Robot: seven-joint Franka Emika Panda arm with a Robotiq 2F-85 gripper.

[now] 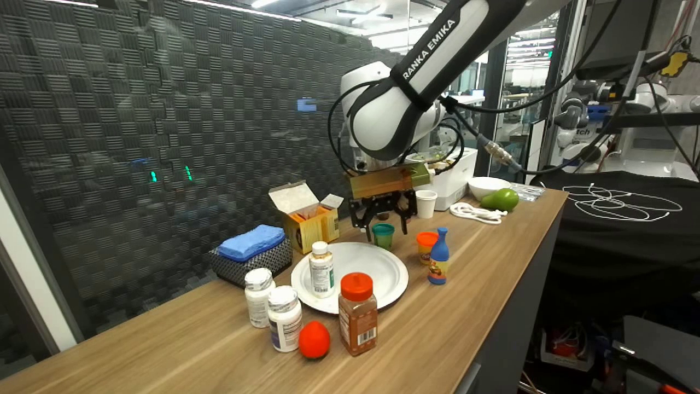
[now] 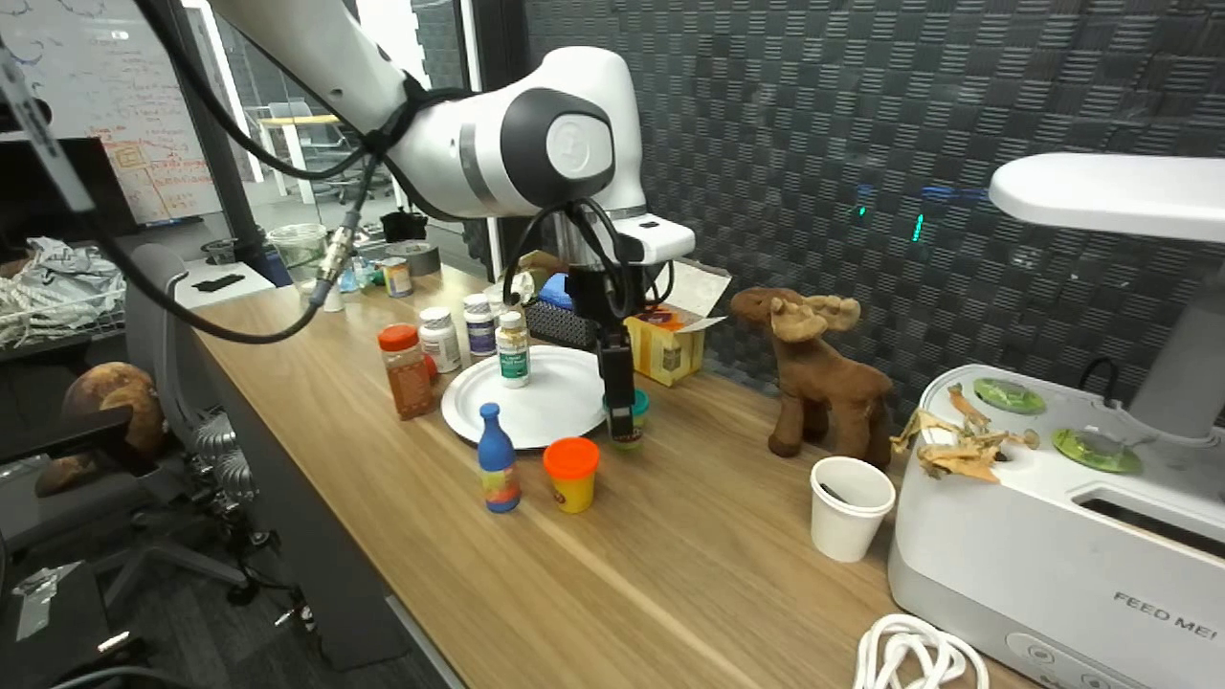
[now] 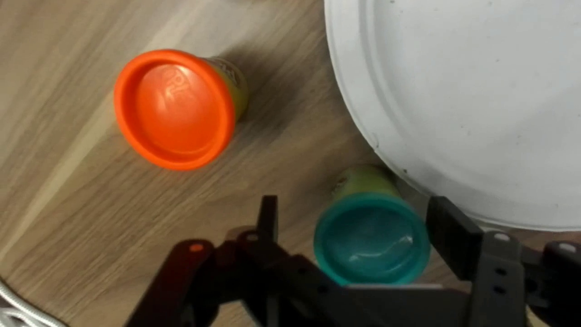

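Observation:
A small tub with a teal lid [image 3: 373, 240] stands on the table beside the rim of the white plate [image 3: 354, 71]. Around it is my gripper, partly open, one finger close by the lid's right side and the other well clear to its left. In exterior view 1 the fingers hang at the height of the teal tub [image 1: 382, 235], the gripper [image 1: 387, 233] spanning it. Exterior view 2 shows the gripper [image 2: 621, 427] in front of the tub, hiding part of it. A second tub with an orange lid [image 3: 175, 109] stands farther off, apart from the fingers.
On the plate stands a white pill bottle [image 1: 321, 269]. A blue bottle [image 2: 497, 459] is near the orange-lidded tub. Behind are an open yellow box [image 2: 666, 350] and a brown plush moose [image 2: 821, 379]. Bare table lies toward the front edge.

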